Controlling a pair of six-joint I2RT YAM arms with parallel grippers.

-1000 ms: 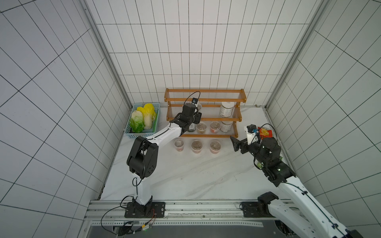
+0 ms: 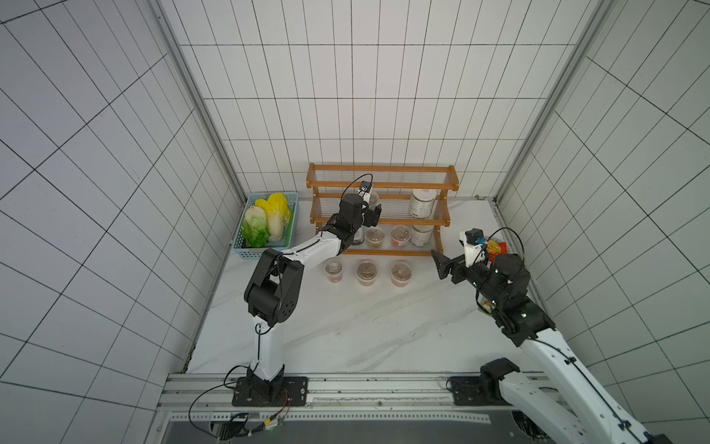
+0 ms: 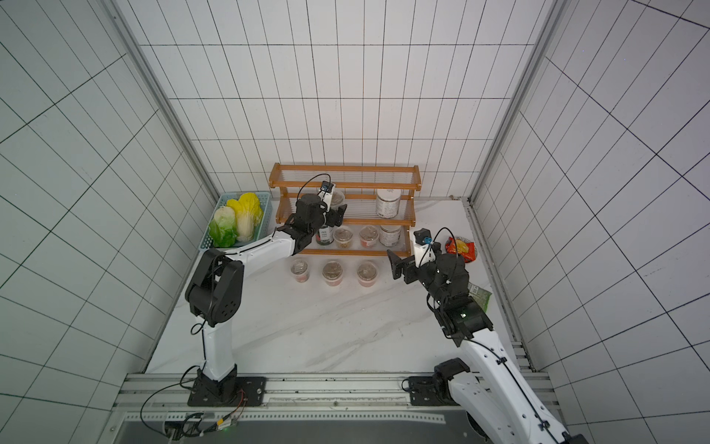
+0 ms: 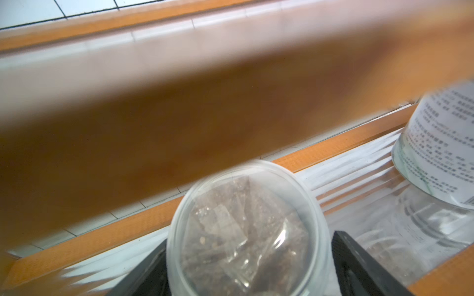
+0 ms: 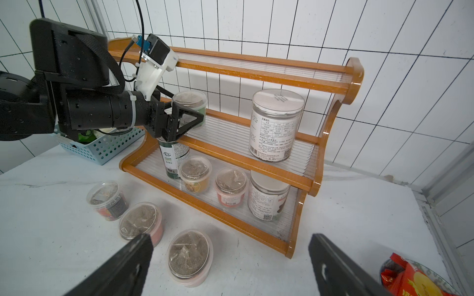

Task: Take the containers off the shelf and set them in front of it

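Observation:
A round clear-lidded jar (image 4: pixel 246 241), likely the seed jar, stands on the middle tier of the wooden shelf (image 5: pixel 306 185). In the left wrist view it fills the space between the dark fingers of my open left gripper; whether either finger touches it I cannot tell. From the right wrist view, my left gripper reaches in at the tier's front edge, partly covering the jar (image 5: pixel 191 101). High above the table, right of the shelf, my right gripper is open with nothing between its fingers.
A large white-labelled can (image 5: pixel 276 125) shares the middle tier. The upper rail (image 4: pixel 197 113) runs close above the jar. Several tubs and cans fill the bottom tier; three tubs (image 3: pixel 332 272) stand on the table in front. The table's front half is clear.
My left arm has shifted slightly right and inward at the shelf. The right arm has moved only a little to the right. The jars on the shelf and table look unmoved.

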